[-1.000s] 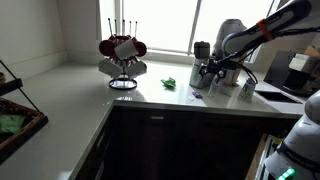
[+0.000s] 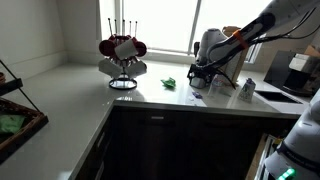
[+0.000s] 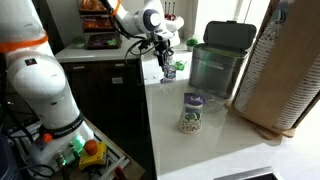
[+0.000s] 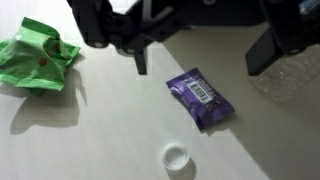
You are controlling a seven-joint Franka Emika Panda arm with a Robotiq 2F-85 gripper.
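In the wrist view my gripper is open, its two dark fingers wide apart and nothing held between them. A purple packet (image 4: pixel 200 98) with a white barcode label lies on the white counter, below the gap between the fingers in that picture. A small white round cap (image 4: pixel 175 157) is close by. To the left sits a crumpled green packet (image 4: pixel 38 58), seen also as a green bag (image 2: pixel 168 82) at the counter's back. Something clear and ribbed, like a plastic bottle (image 4: pixel 290 80), is partly hidden by the right finger.
A mug tree (image 2: pixel 122 82) with red and white mugs stands left along the counter. A jar (image 3: pixel 190 115) and a large grey bin (image 3: pixel 215 78) occupy the other side, beside a tall ribbed brown panel (image 3: pixel 290 75). Bare counter (image 2: pixel 125 102) extends before the mug tree.
Over the last second my arm has reached farther out, and the gripper has shifted left in exterior view 1. The objects on the counter look unmoved.
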